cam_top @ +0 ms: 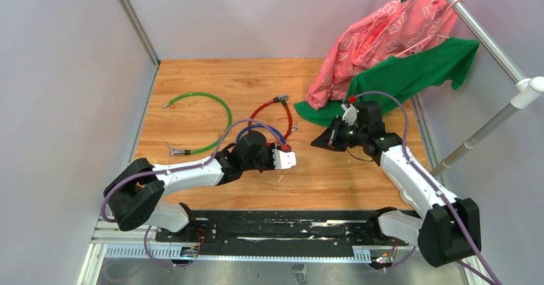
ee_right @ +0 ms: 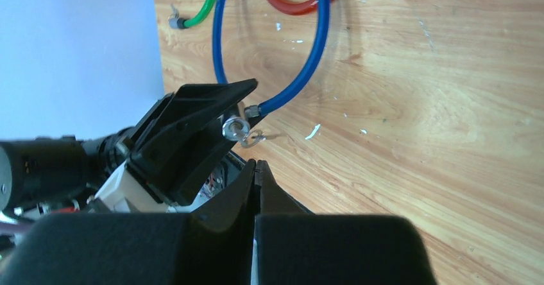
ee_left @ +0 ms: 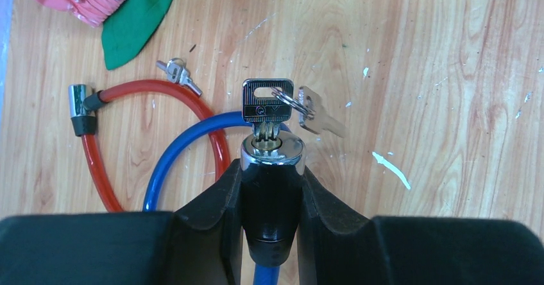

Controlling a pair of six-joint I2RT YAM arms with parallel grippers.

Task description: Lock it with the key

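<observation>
My left gripper is shut on the lock head (ee_left: 272, 240) of the blue cable lock (ee_left: 178, 149). A key (ee_left: 266, 99) stands in the cylinder at its top, with a second key (ee_left: 321, 118) hanging from its ring. In the right wrist view the blue lock's cable (ee_right: 298, 83) loops out from that lock head. My right gripper is shut with nothing visible between its fingers, apart from the lock, to the right of my left gripper in the top view.
A red cable lock (cam_top: 256, 108) with keys lies behind the blue one, a green cable lock (cam_top: 221, 104) to the left. Pink and green cloths (cam_top: 417, 73) hang at the back right. The table's front middle (cam_top: 308, 189) is clear.
</observation>
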